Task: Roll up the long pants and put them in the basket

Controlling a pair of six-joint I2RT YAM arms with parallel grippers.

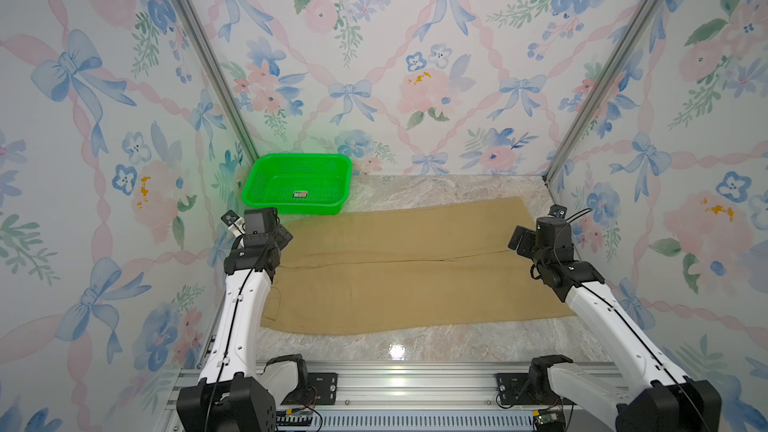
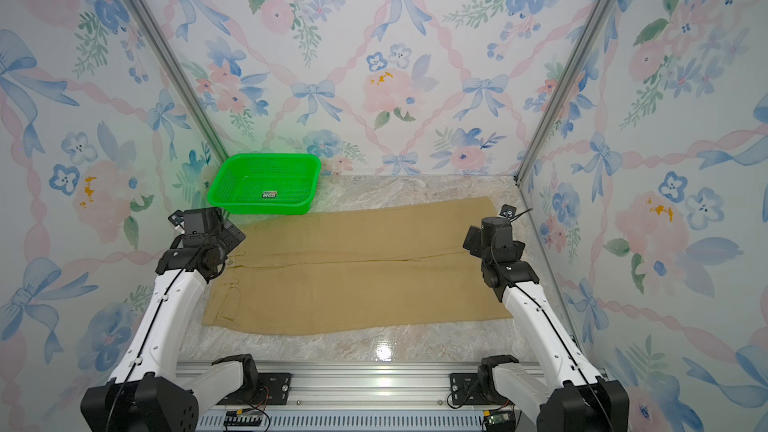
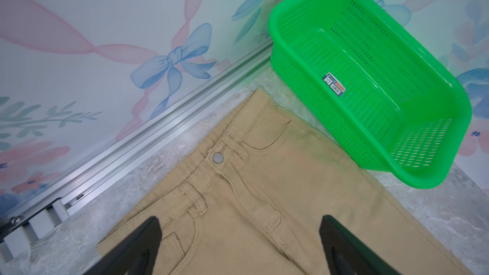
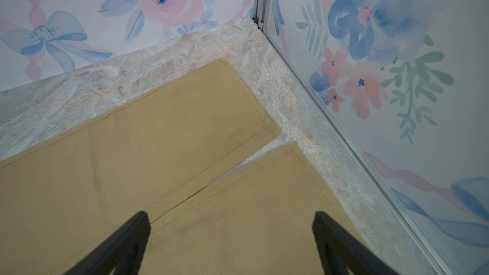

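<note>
Khaki long pants (image 1: pixel 400 292) lie flat across the table, waist to the left, legs to the right. In the left wrist view the waistband with its button (image 3: pixel 217 157) shows below my left gripper, which is open and empty above it. In the right wrist view my right gripper stands open over the two leg ends, whose hems (image 4: pixel 244 91) lie close together with a narrow gap between the legs.
A green plastic basket (image 1: pixel 296 204) sits at the back left, just behind the pants. Patterned walls enclose the table on the back and sides. Bare marble tabletop (image 1: pixel 432 188) shows behind and in front of the pants.
</note>
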